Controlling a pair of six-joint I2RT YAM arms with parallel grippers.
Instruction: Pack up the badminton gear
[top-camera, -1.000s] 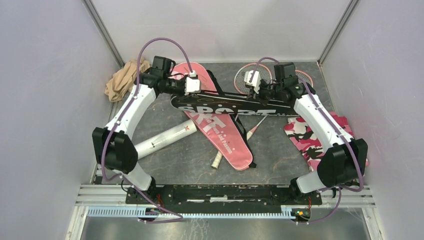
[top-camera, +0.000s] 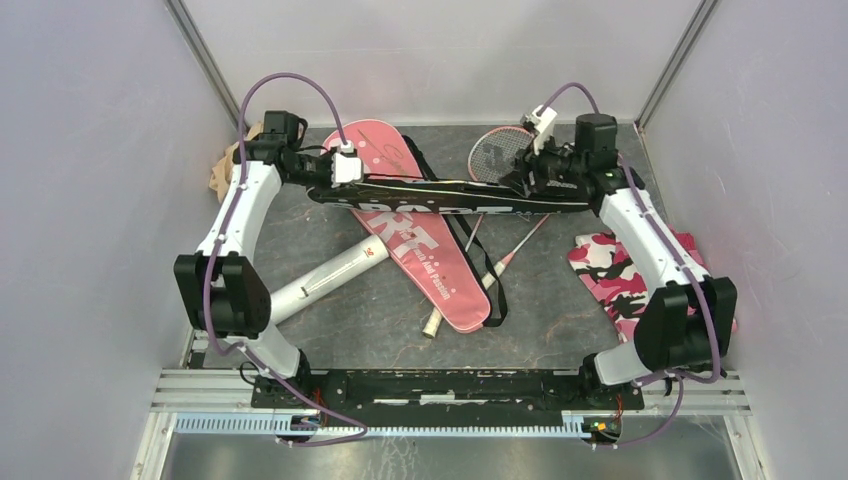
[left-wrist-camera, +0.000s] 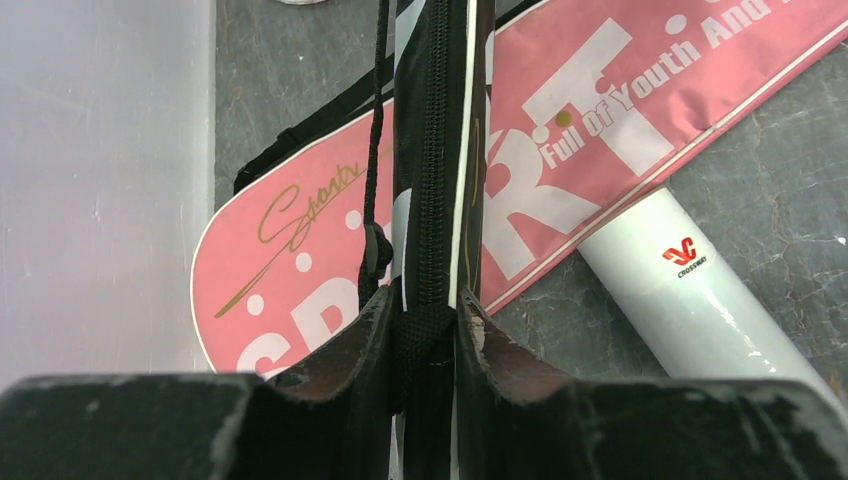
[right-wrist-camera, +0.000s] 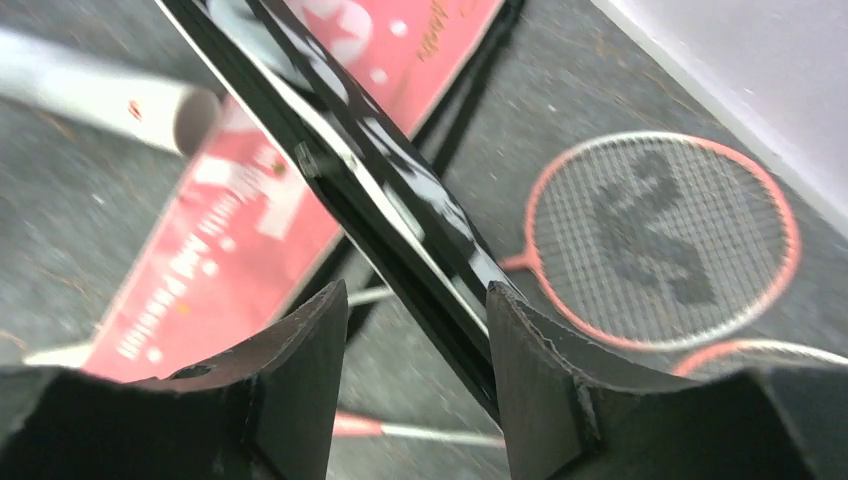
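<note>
A long black bag (top-camera: 440, 198) with white lettering stretches across the scene, its zipper side turned up. My left gripper is shut on its left end, where a black cord and the zipper (left-wrist-camera: 432, 170) run out from the fingers. Over the bag's right part, my right gripper stands open; the bag passes below and between its fingers. Under the black bag lies a pink bag (top-camera: 440, 275), slanting toward the front. Two rackets rest on the floor, one head (right-wrist-camera: 660, 240) at the back right; their handles (top-camera: 432, 322) reach forward beneath the bags.
A white shuttlecock tube (top-camera: 330, 278) lies at the left. Pink camouflage cloth (top-camera: 615, 280) is spread at the right, beneath the right arm. A tan cloth (top-camera: 222, 175) sits by the left wall. Bare floor shows at the front middle.
My left gripper has moved left, drawing the black bag with it. The right gripper went right. The bag has rolled, showing its zipper edge more from above.
</note>
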